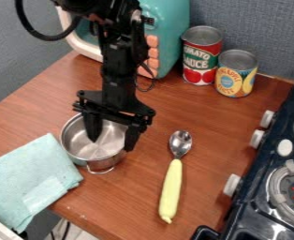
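My black gripper [110, 131] hangs low over a steel pot [94, 161] on the wooden table, its two fingers reaching down at the pot's opening, apart from each other. Whether anything is between them is hard to see. A spoon [171, 187] with a pale yellow handle lies right of the pot, and a folded light-blue cloth [28, 183] lies to its left.
A red tomato can [201, 58] and a yellow can [236, 75] stand at the back, beside a teal appliance [166, 33]. A black stove [269, 187] fills the right side. The table between pot and cans is clear.
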